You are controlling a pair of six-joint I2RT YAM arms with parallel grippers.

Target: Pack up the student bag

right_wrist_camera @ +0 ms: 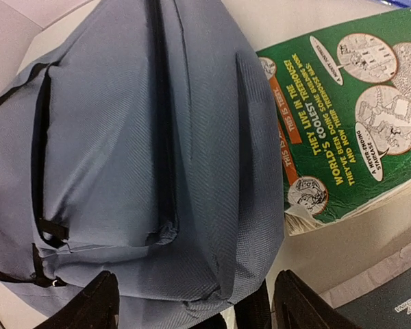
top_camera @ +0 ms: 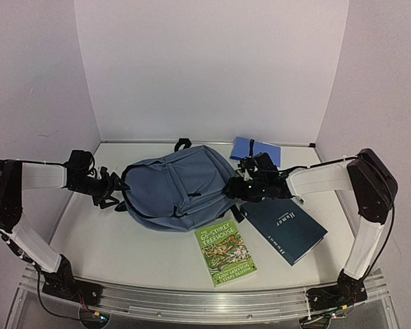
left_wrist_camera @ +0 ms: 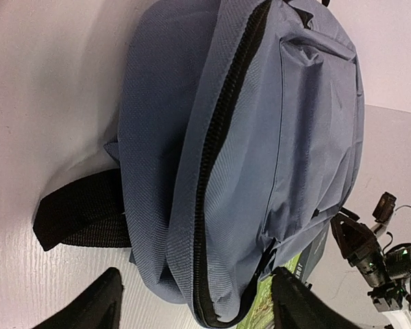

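Observation:
A grey-blue backpack [top_camera: 181,185] lies on the table, its black-zippered opening [left_wrist_camera: 204,199] towards the left. My left gripper [top_camera: 116,190] stands open at that opening's edge, its fingers [left_wrist_camera: 89,305] wide apart with the bag's edge seen between them. At the bag's right end is my right gripper [top_camera: 234,188], also open, its fingers [right_wrist_camera: 89,305] spread over the fabric and a black strap [right_wrist_camera: 252,310]. A green treehouse book [top_camera: 226,252] lies face up in front of the bag. Another green book [right_wrist_camera: 342,116] lies right of the bag, mostly hidden by my right arm in the top view.
A dark "Humor" book [top_camera: 284,226] lies at the right, and a blue flat item [top_camera: 264,152] at the back. The table's left front [top_camera: 116,250] is clear. Walls stand at the left, right and back.

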